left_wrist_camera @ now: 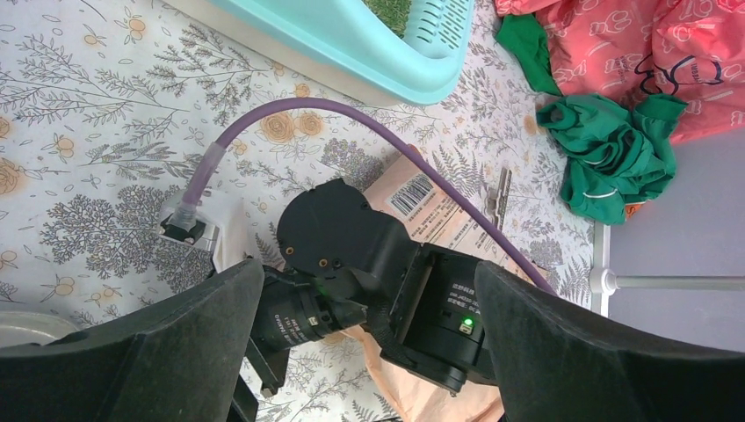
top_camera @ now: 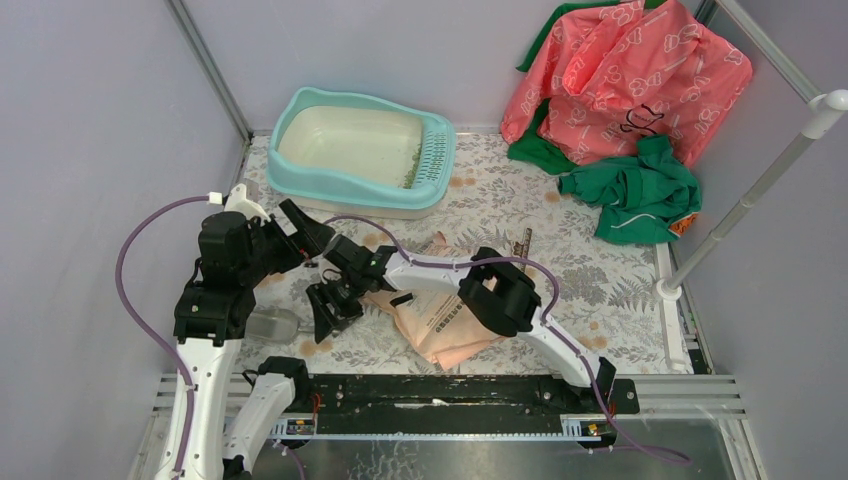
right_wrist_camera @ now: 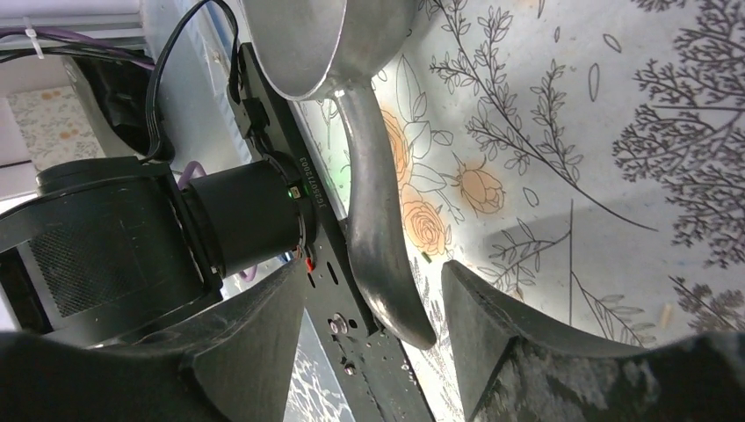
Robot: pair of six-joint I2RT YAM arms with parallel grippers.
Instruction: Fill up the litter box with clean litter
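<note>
A silvery metal scoop [top_camera: 272, 324] lies at the left front of the patterned mat, its handle pointing right. My right gripper [top_camera: 330, 312] is low over the handle's end; in the right wrist view the handle [right_wrist_camera: 373, 176] runs between its open fingers, not clamped. Behind stands the teal litter box [top_camera: 335, 188], with a little greenish litter [left_wrist_camera: 391, 12] inside at its right end. Open and empty, my left gripper [top_camera: 308, 228] hangs in front of the box. A tan paper bag [top_camera: 440, 325] lies flat, partly hidden under the right arm.
Pink cloth [top_camera: 625, 80] and green cloth [top_camera: 640, 190] are heaped at the back right. A metal clip [top_camera: 526, 242] lies beyond the right arm. The mat's right middle is clear. Both arms crowd the left side, with purple hoses looping above.
</note>
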